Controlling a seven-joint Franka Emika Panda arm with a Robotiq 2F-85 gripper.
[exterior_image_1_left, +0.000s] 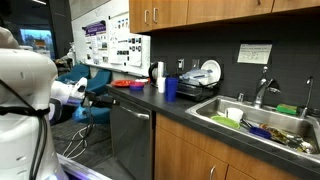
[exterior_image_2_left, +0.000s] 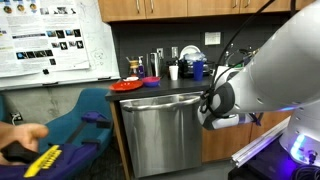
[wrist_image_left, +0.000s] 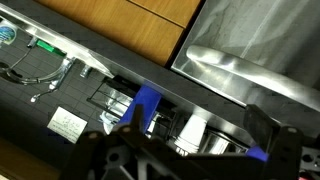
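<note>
My gripper is open in the wrist view, its two dark fingers wide apart with nothing held between them. A steel dishwasher (exterior_image_2_left: 160, 140) with a long bar handle (wrist_image_left: 245, 72) fills the upper right of that view. In exterior view 1 the gripper (exterior_image_1_left: 102, 101) is small and dark beside the dishwasher's left side. Exterior view 2 has the white arm reaching in from the right, with the gripper near the right end of the dishwasher front. Whether it touches the door or handle cannot be told.
On the counter (exterior_image_1_left: 218, 128) stand a blue container (exterior_image_1_left: 171, 88), a red plate, a purple bowl (exterior_image_1_left: 129, 83) and a dish rack (exterior_image_1_left: 203, 77). A sink (exterior_image_1_left: 265, 122) with items in it lies to the right. Wooden drawers (exterior_image_1_left: 190, 148) adjoin the dishwasher. Blue chairs (exterior_image_2_left: 68, 115) stand left.
</note>
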